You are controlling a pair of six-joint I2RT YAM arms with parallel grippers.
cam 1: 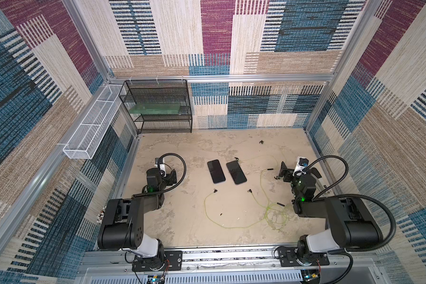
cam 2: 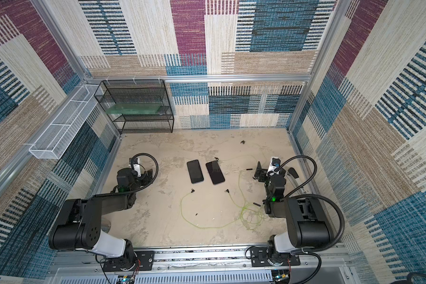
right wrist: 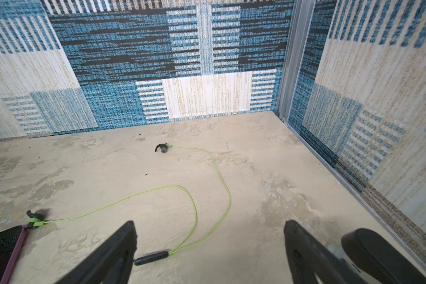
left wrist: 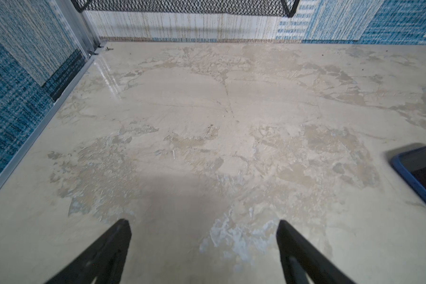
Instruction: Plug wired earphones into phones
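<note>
Two dark phones lie side by side mid-table in the top left view, the left phone (cam 1: 216,171) with a blue edge and the right phone (cam 1: 236,172) with a reddish one. Green-wired earphones are spread over the table. A looped coil of green cable (cam 1: 275,216) lies front right. In the right wrist view, one earbud (right wrist: 35,216) sits by the reddish phone's corner, another earbud (right wrist: 161,147) farther back, and an inline control (right wrist: 151,257) near my right gripper, which is open and empty. My left gripper is open over bare table, left of the phones. No plug can be made out.
At the back left stands a black mesh rack (cam 1: 157,106), with a white wire basket (cam 1: 92,123) along the left side. A dark rounded object (right wrist: 381,255) lies right of my right gripper. At the table's front left stands a pot with white flowers, mostly hidden behind my left arm.
</note>
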